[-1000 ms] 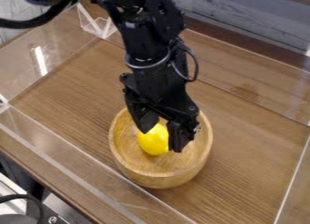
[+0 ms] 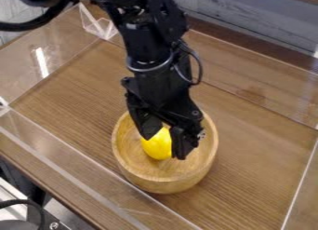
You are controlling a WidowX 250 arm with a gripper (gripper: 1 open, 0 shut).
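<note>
A round wooden bowl (image 2: 168, 178) stands on the wooden table, with a yellow object (image 2: 158, 146) inside it. My black gripper (image 2: 165, 135) reaches down into the bowl from above, right over the yellow object and partly covering it. Whether the fingers are apart or closed on that object is hard to make out.
Bare table (image 2: 248, 178) lies to the left and right of the bowl. Clear plastic edging runs along the table's sides, and a pale wall stands at the back. Black cables are at the lower left.
My gripper has shifted very slightly over the bowl; otherwise little differs.
</note>
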